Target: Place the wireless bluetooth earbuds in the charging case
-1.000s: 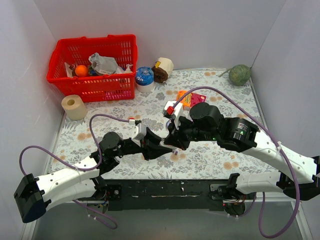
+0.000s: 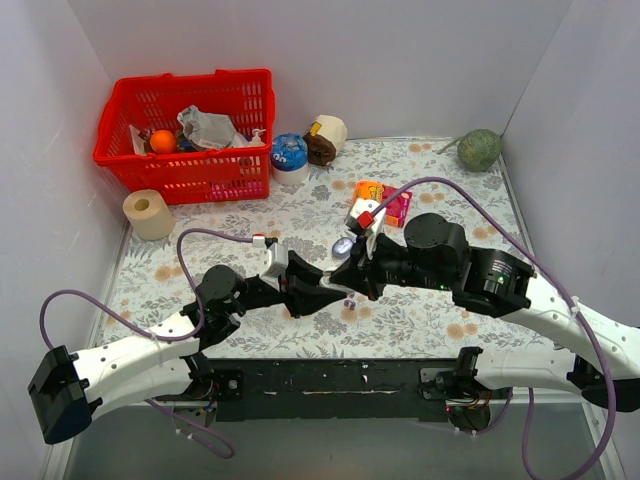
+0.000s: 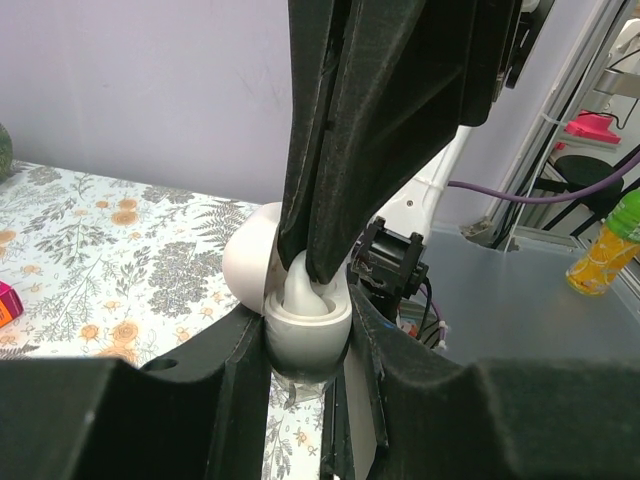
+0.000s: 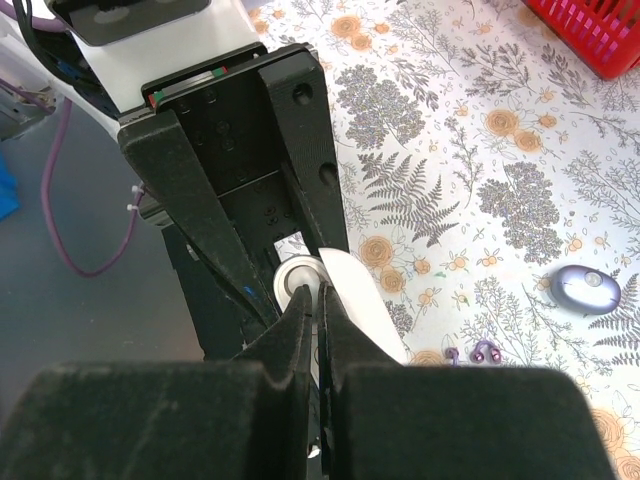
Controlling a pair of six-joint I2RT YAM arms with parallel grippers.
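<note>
A white charging case (image 3: 308, 340) with its lid (image 3: 250, 258) raised is pinched in my left gripper (image 2: 328, 288), above the table. In the left wrist view, a white earbud (image 3: 299, 288) sits at the case's opening, partly hidden. The fingertips of my right gripper come down from above onto it; they are shut, touching or almost touching the earbud, and whether they grip it cannot be told. The right wrist view has these closed right fingers (image 4: 305, 340) in front of the case (image 4: 298, 272) and its lid, hiding much of it.
A silver-purple oval case (image 4: 586, 289) lies on the floral cloth, with small purple earbuds (image 4: 487, 352) near it. Toward the back are a red basket (image 2: 185, 185), a paper roll (image 2: 150, 215), a blue-topped tub (image 2: 289, 160) and snack packs (image 2: 396, 208).
The right arm's wrist has shifted to the right, while its fingertips have stayed close to the case. My left arm has kept its place, still holding the case.
</note>
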